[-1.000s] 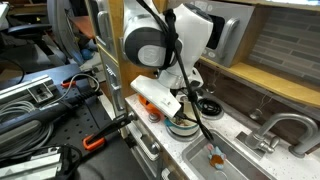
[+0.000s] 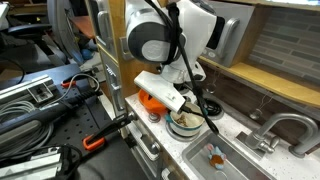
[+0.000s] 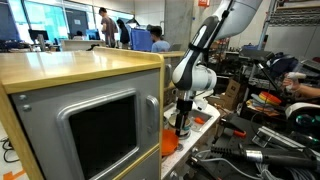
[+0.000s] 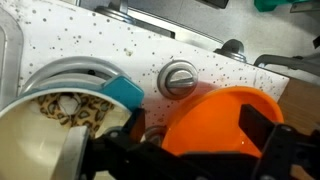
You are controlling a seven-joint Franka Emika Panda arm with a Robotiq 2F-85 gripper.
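Observation:
My gripper hangs open over the counter, its two dark fingers wide apart in the wrist view. An orange bowl (image 4: 214, 112) lies below the gap, and the right finger covers part of it. At the left is a pale bowl with a teal rim (image 4: 122, 89), some brown patterned contents showing inside; the left finger overlaps its edge in this view. No object shows held between the fingers. In exterior view 1, the orange bowl (image 2: 152, 104) is partly behind the gripper, with the teal-rimmed bowl (image 2: 184, 129) beside it.
A round metal knob (image 4: 179, 78) is set in the speckled counter between the bowls. To the right in exterior view 1 are a sink (image 2: 222, 160) with an orange and blue item in it and a faucet (image 2: 265, 132). A cabinet front stands behind the arm.
The arm has shifted slightly up and to the right in exterior view 1. The bowls appear to have stayed in place.

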